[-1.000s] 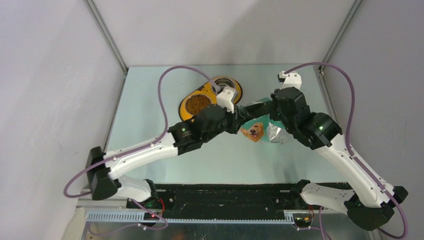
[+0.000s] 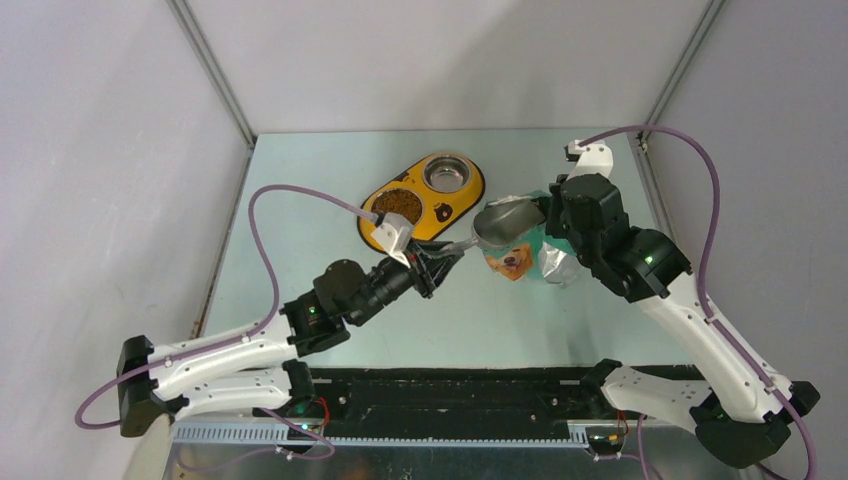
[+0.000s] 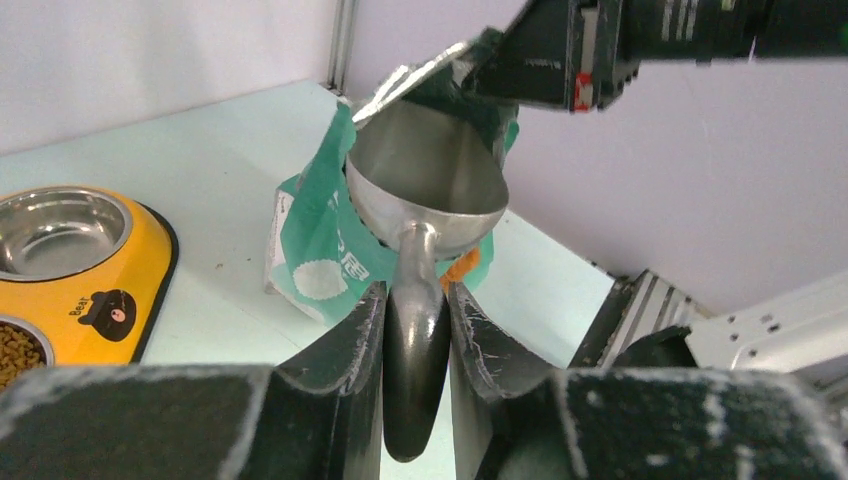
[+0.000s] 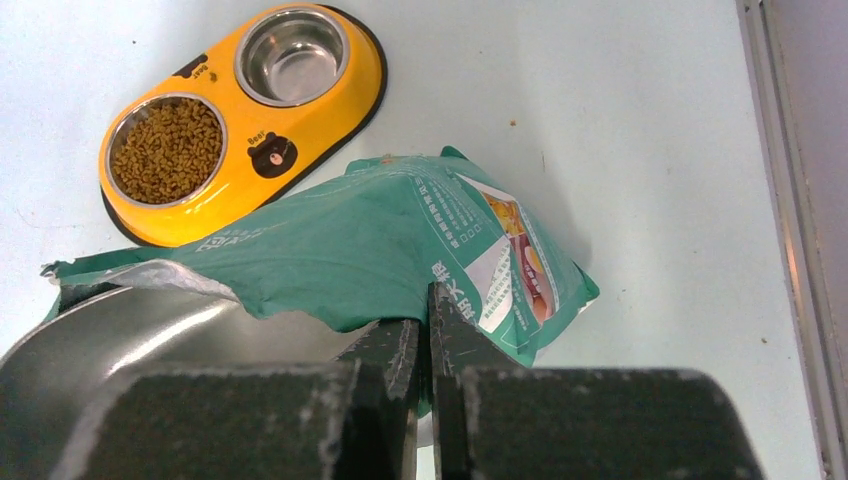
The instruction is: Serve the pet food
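Observation:
My left gripper is shut on the handle of a metal scoop (image 3: 425,225). The scoop's bowl sits at the mouth of the green food bag (image 3: 335,225), and no kibble shows in the visible part of it. In the right wrist view, my right gripper is shut on the top edge of the bag (image 4: 330,235), holding it up. The yellow double feeder (image 2: 468,203) lies left of the bag. Its near-left steel bowl holds brown kibble (image 4: 168,152); the other bowl (image 4: 292,60) is empty.
A few crumbs (image 4: 513,123) lie on the pale table (image 4: 640,200). The table's front half is clear. A wall and metal rail (image 4: 790,240) border the right side.
My left arm has drawn back to the left and toward the front, and more of the scoop now shows outside the bag. The right gripper has shifted only slightly right.

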